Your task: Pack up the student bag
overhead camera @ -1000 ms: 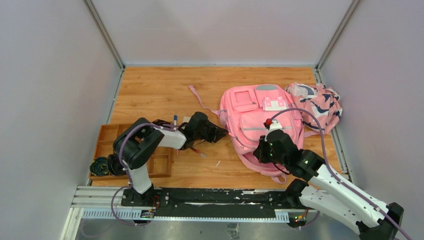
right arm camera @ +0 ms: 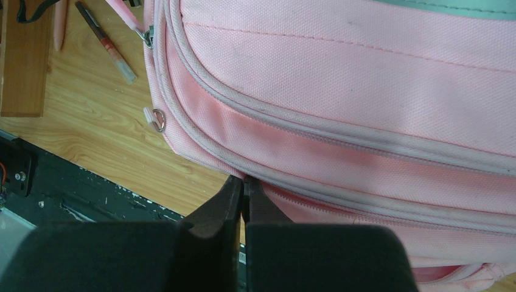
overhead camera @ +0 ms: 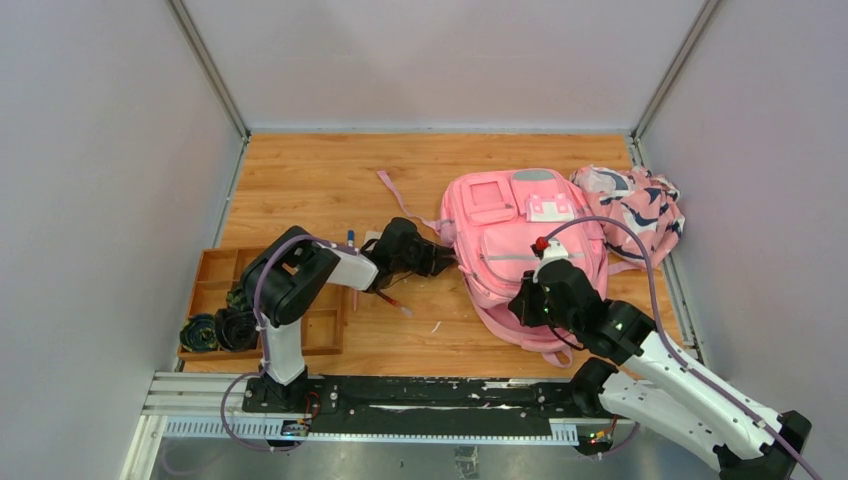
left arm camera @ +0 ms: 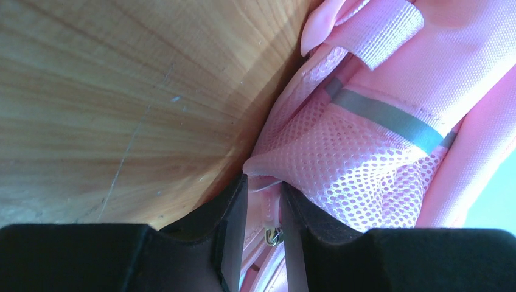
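The pink backpack [overhead camera: 505,235] lies on the table right of centre, front pockets up. At its left side is my left gripper [overhead camera: 452,262]. In the left wrist view the left fingers [left arm camera: 234,213] stand slightly apart at the mesh side pocket [left arm camera: 353,164], with pink fabric and a metal zipper part [left arm camera: 273,236] showing in and behind the gap. My right gripper [overhead camera: 515,312] is at the bag's lower front edge. Seen from the right wrist, its fingertips [right arm camera: 231,191] are together at the grey-piped zipper seam [right arm camera: 292,188]; whether any fabric is pinched there is hidden.
A wooden tray [overhead camera: 325,330] with dark round items stands at the left, partly under the left arm. Pens [right arm camera: 109,45] lie between tray and bag. A patterned pink cloth bag [overhead camera: 640,215] sits at the back right. The table's back left is clear.
The left gripper has shifted slightly toward the back and its wrist has turned a little; its tip stays by the bag's side. The right arm and the bag look unmoved.
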